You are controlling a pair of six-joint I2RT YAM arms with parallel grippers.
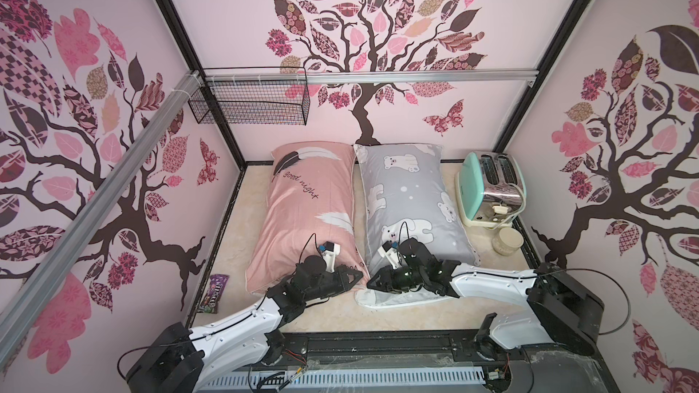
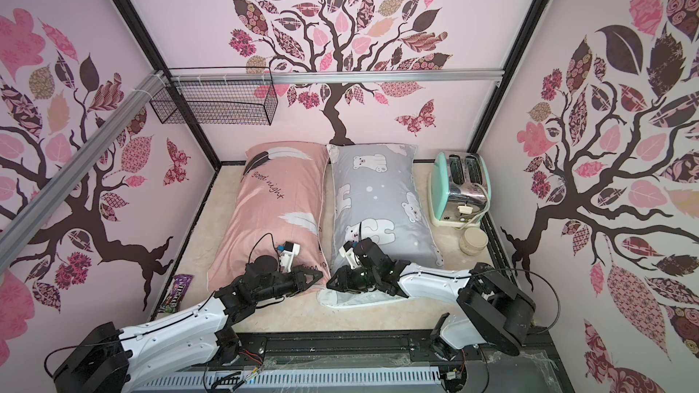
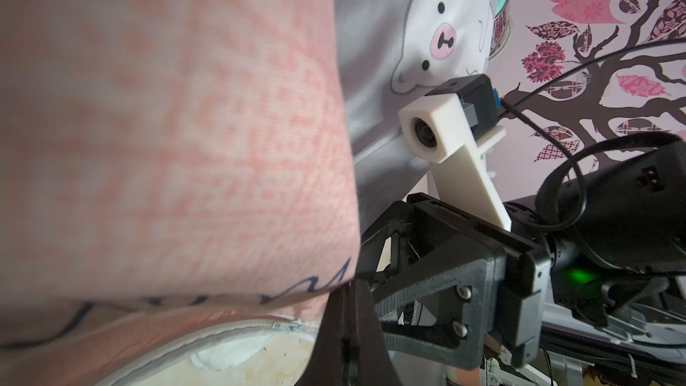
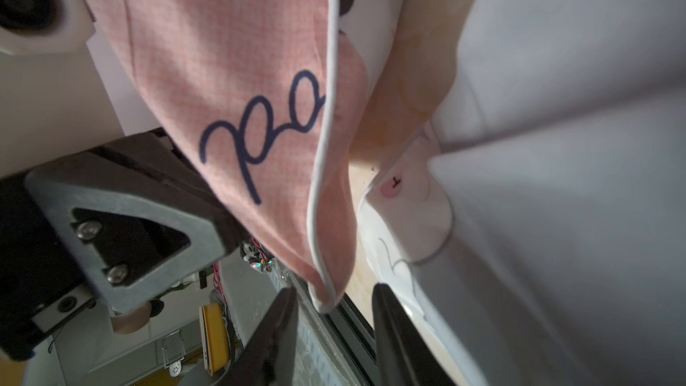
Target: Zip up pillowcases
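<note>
A pink pillowcase and a grey polar-bear pillowcase lie side by side. My left gripper is shut low at the pink pillowcase's front right; the left wrist view shows a white zip beside its fingers, and whether fabric is between them is hidden. My right gripper is at the front where the two pillowcases meet. In the right wrist view its fingers are parted, with the piped pink corner hanging just above the gap, not visibly held.
A toaster and a round pale container stand at the right. A purple packet lies at the left. A wire basket hangs on the rail. Bare surface shows along the front and left.
</note>
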